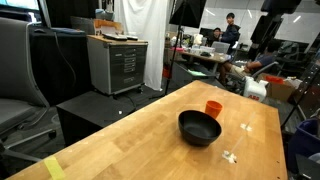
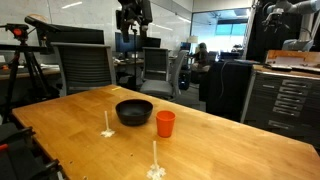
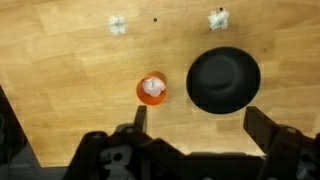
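A black bowl point(image 1: 199, 128) rests on the wooden table, its dark inside facing up in the wrist view. Close beside it stands an orange cup point(image 2: 165, 123). Looking down from the wrist, something whitish point(image 3: 153, 86) shows inside the cup. My gripper hangs high above the table, open, its two black fingers wide apart and nothing between them. In the second exterior view the gripper point(image 2: 133, 33) is over the far side of the table, well above the bowl.
Two whitish markers lie on the table, one point(image 2: 107, 124) left of the bowl and another point(image 2: 155, 162) nearer the second exterior camera. Much of the wooden tabletop point(image 1: 120, 150) is bare. Office chairs point(image 1: 22, 90) and a drawer cabinet point(image 1: 117, 65) stand beyond the table.
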